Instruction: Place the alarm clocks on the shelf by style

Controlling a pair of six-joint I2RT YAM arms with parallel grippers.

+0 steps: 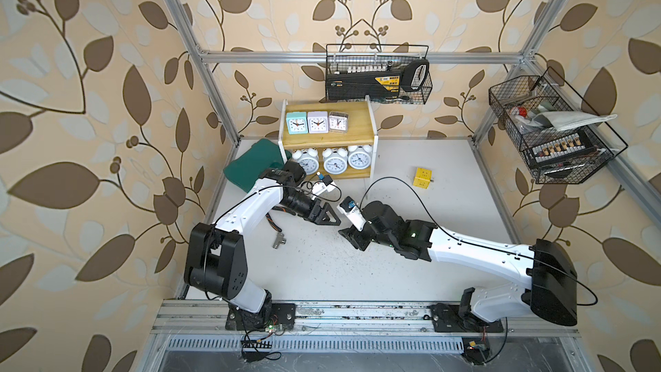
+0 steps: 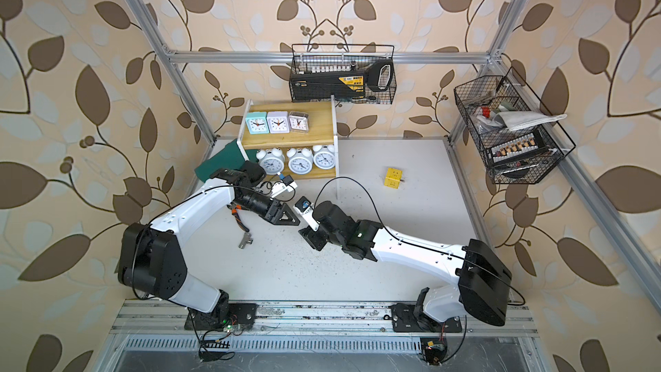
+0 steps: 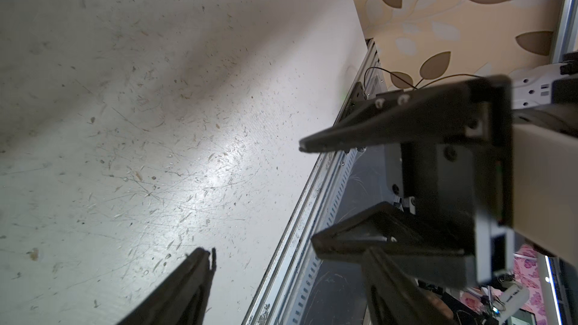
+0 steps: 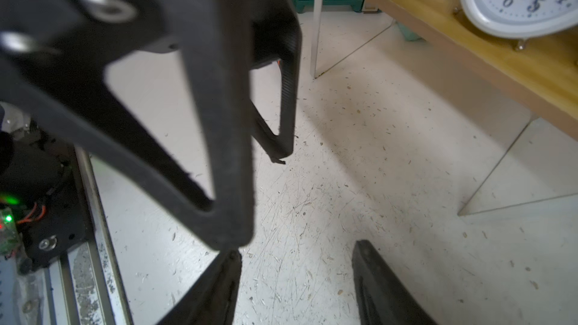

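On the wooden shelf's [image 1: 358,113] top board stand three square clocks: a teal one [image 1: 296,122], a lavender one [image 1: 317,122] and a dusky pink one [image 1: 338,121]. Three white twin-bell clocks [image 1: 306,160] [image 1: 334,161] [image 1: 359,157] fill the lower board. In front of the shelf, above the table, my left gripper and right gripper face each other closely. Each has its fingers apart with nothing seen between them. In the right wrist view a pale teal object [image 4: 410,33] shows partly under the shelf; what it is, I cannot tell.
A dark green cloth or case [image 1: 249,165] lies left of the shelf. A yellow block [image 1: 422,177] stands on the right. Orange-and-black pliers and a metal pipe fitting lie near the left arm. The front of the white table [image 1: 447,213] is bare.
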